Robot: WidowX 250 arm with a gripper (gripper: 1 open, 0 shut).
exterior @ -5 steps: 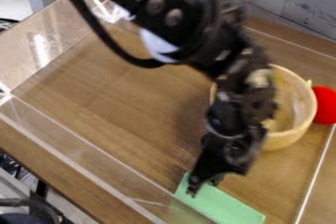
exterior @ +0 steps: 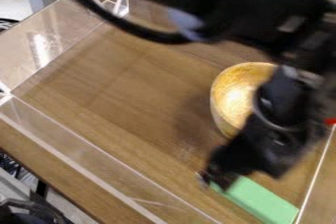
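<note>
The black arm comes down from the top right, blurred, with its gripper [exterior: 217, 179] low at the near right, just over the left end of a green block [exterior: 260, 202]. The gripper is open. Behind the wrist, a yellowish wooden bowl [exterior: 234, 88] is partly hidden by the arm.
A clear acrylic wall [exterior: 98, 167] borders the wooden board [exterior: 112, 90]. The left and middle of the board are bare. A sliver of a red thing [exterior: 329, 122] shows at the right edge, mostly cut off.
Since about a second ago the gripper has shifted right in view. Over the second, the arm's upper part has swung right, and the green block sits further right.
</note>
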